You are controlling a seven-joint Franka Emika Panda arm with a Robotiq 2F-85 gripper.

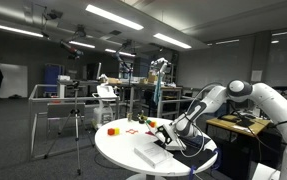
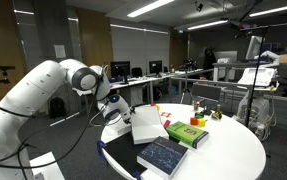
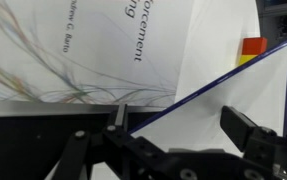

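Observation:
A white panel or book cover with a blue edge (image 3: 198, 115) slants across the wrist view, over a printed book cover (image 3: 93, 50) bearing lettering and grey-orange streaks. My gripper is open above the panel, its fingers well apart. One finger (image 3: 245, 128) is close to the panel and a shadow falls there; whether they touch I cannot tell. In exterior view 2 the pale panel (image 2: 147, 126) stands tilted up beside my gripper (image 2: 129, 112). From exterior view 1, the gripper (image 1: 173, 137) is over the table's near side, its fingertips too small to make out.
A dark book or box (image 2: 161, 158) lies near the front edge of the round white table (image 2: 228, 145). Beside it is a green box (image 2: 188, 133). Small red and yellow blocks (image 1: 114, 131) lie farther off. The table's far side has clear room.

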